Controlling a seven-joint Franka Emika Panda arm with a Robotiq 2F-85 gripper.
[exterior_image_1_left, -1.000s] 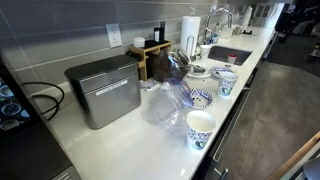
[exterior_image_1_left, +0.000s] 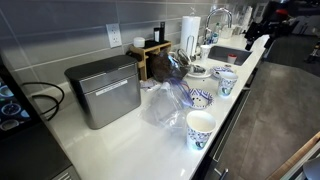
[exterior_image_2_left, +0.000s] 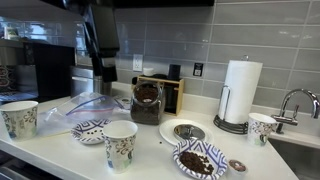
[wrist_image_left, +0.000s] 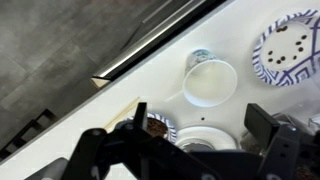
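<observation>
In the wrist view my gripper is open, its dark fingers wide apart with nothing held. Ahead of the fingertips stands an upright white paper cup (wrist_image_left: 210, 83), patterned outside and seen from above. It appears to be the front middle cup (exterior_image_2_left: 120, 145) in exterior view 2. A patterned bowl (wrist_image_left: 262, 68) with a few small bits inside lies to one side of it. On the other side, a second patterned bowl (exterior_image_2_left: 190, 172) holds dark brown pieces. A jar of dark contents (exterior_image_2_left: 147, 103) stands behind, near a white plate (exterior_image_2_left: 170, 131) carrying a round metal-looking item.
More paper cups stand at the counter's left (exterior_image_2_left: 20, 121) and near the sink (exterior_image_2_left: 260, 129). A clear plastic bag (exterior_image_1_left: 167, 106), a grey bin-like box (exterior_image_1_left: 105, 92) and a paper towel roll (exterior_image_2_left: 239, 90) occupy the back. The counter's front edge drops to the floor.
In exterior view 1 the dark arm has come farther into view at the upper right, over the far counter edge. The counter objects look unmoved.
</observation>
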